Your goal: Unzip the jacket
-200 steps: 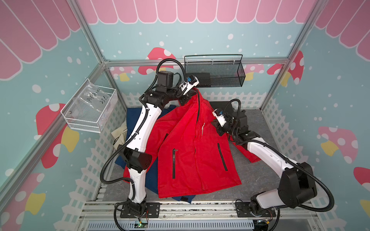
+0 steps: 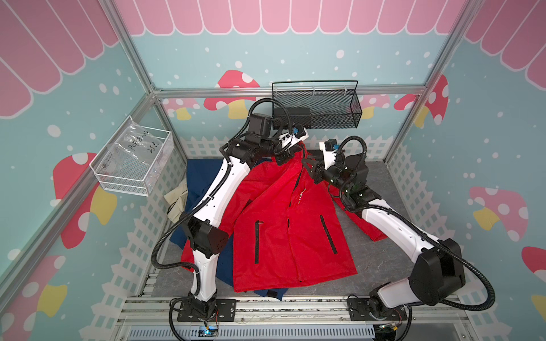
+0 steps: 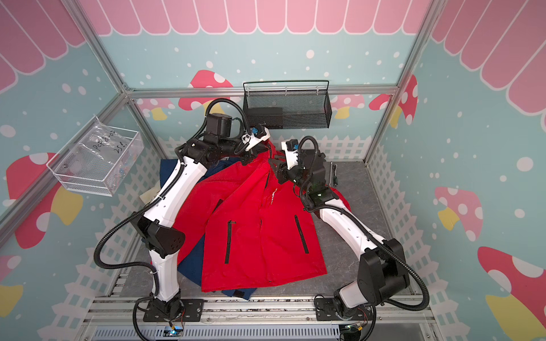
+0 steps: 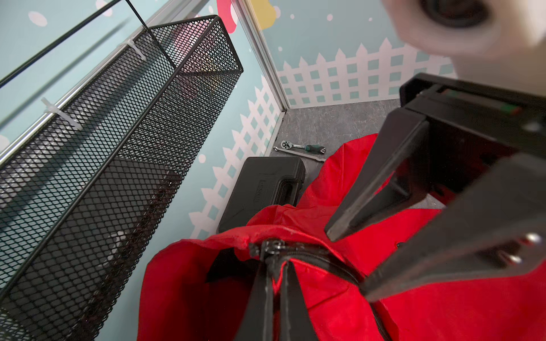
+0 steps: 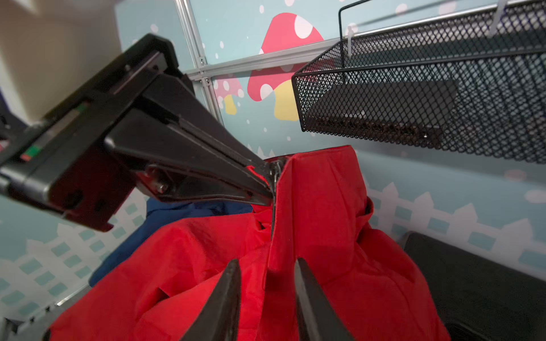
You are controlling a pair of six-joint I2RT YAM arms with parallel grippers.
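The red jacket (image 2: pixel 267 238) lies spread front up, its top lifted toward the back of the bay. My left gripper is shut on the jacket at the top of the zipper, beside the zipper slider (image 4: pixel 272 246). My right gripper stands part open just below it, its fingertips either side of the red zipper edge (image 5: pixel 278 244). In the left wrist view the right gripper's fingers reach over the black zipper tape from the right.
A black mesh basket (image 2: pixel 335 108) hangs on the back wall just behind my grippers. A black case (image 4: pixel 256 182) and wrenches (image 4: pixel 301 147) lie at the back. Blue cloth (image 2: pixel 196 176) lies under the jacket at left. A white wire basket (image 2: pixel 122 184) hangs left.
My right gripper has risen and moved toward my left gripper at the jacket's top. My left gripper has shifted right, drawing the lifted jacket top with it.
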